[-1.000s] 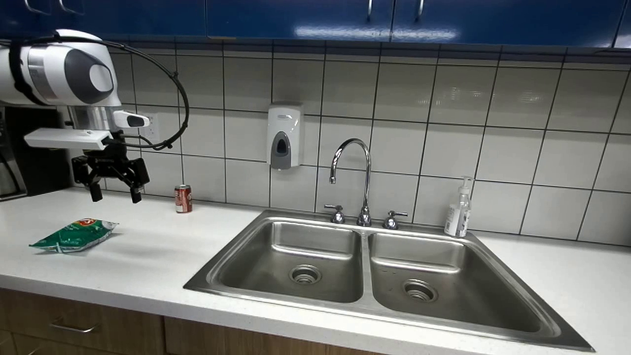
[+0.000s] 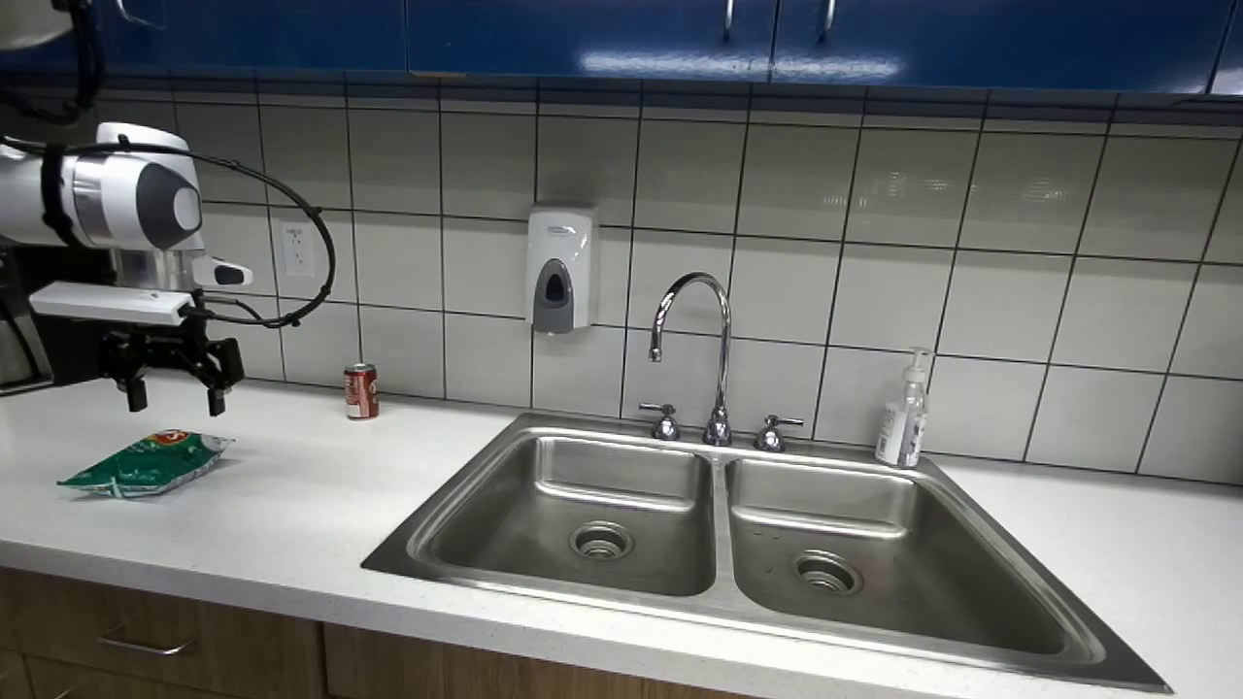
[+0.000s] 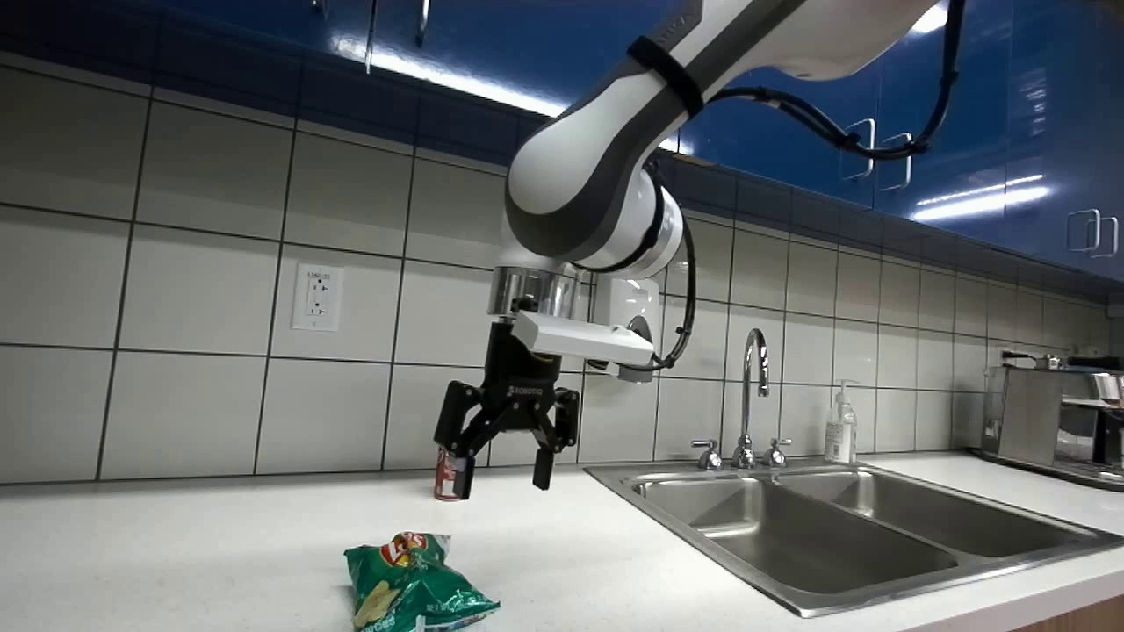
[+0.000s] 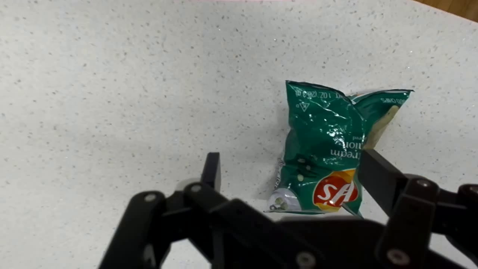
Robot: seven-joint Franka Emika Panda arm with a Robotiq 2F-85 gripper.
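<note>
A green chip bag (image 2: 151, 464) lies flat on the white counter, left of the sink. Above it hangs my gripper (image 2: 177, 402), open, with only air between its fingers and a gap down to the bag. From the other side, the bag (image 3: 416, 585) shows in front of and below the gripper (image 3: 503, 479). In the wrist view the bag (image 4: 322, 148) sits right of centre, nearer the right finger (image 4: 378, 177), which overlaps its edge in the picture. The left finger (image 4: 213, 172) is over bare counter.
A red soda can (image 2: 361, 391) stands near the tiled wall, behind the bag. The double sink (image 2: 722, 548) with its tall faucet (image 2: 719, 361) is to the right, a soap bottle (image 2: 904, 414) at its back corner. The counter (image 2: 291, 489) between bag and sink is clear.
In exterior view 1 my arm and open gripper have shifted left, with the gripper now slightly lower in the picture. The bag and can stay where they were.
</note>
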